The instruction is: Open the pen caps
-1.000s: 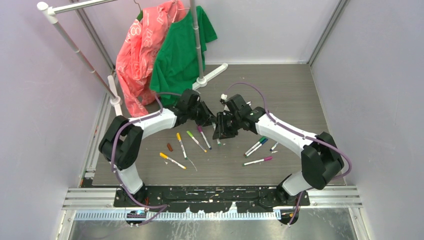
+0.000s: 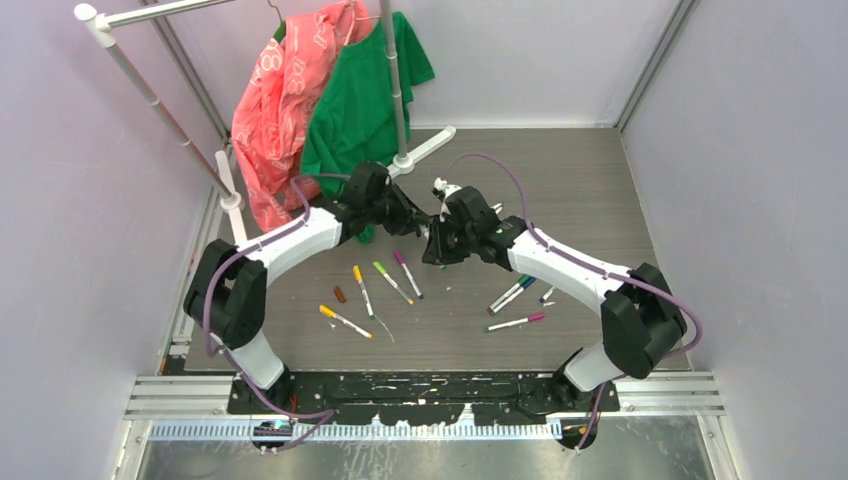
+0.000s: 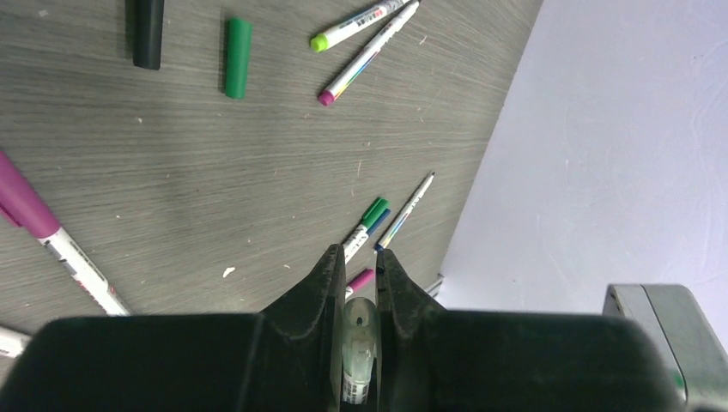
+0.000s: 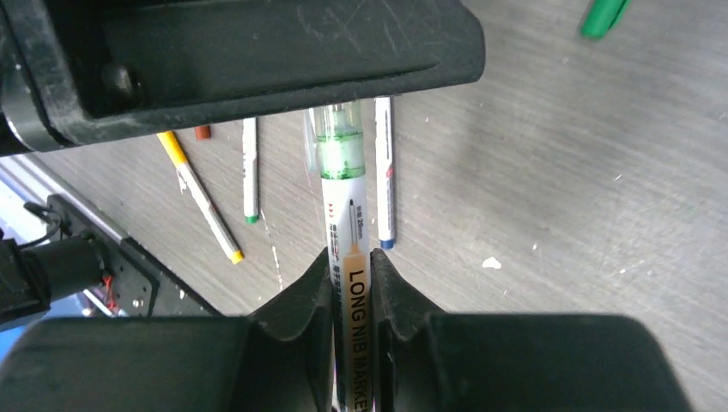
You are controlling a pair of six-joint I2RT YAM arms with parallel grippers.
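A long nib marker [image 4: 348, 283] with a clear, green-tinted top stands between my two grippers at the middle of the workspace. My right gripper [image 2: 434, 240] is closed around its white barrel. My left gripper [image 2: 414, 222] has the clear end [image 3: 359, 352] between its fingers, seen low in the left wrist view. Loose pens lie below: a purple-capped one [image 3: 26, 197], a green-capped one [image 3: 369, 223] and several others. A green cap [image 3: 238, 56] and a black cap [image 3: 148, 34] lie separately on the floor.
A clothes rack [image 2: 395, 95] with a pink garment [image 2: 270, 120] and green shirt [image 2: 345, 110] stands behind my left arm. Pens are spread in front of both arms. The floor at the back right is clear, with walls around.
Both grippers have shifted slightly upward in the top view, the left one more so, still close together at the marker. The loose pens lie unchanged.
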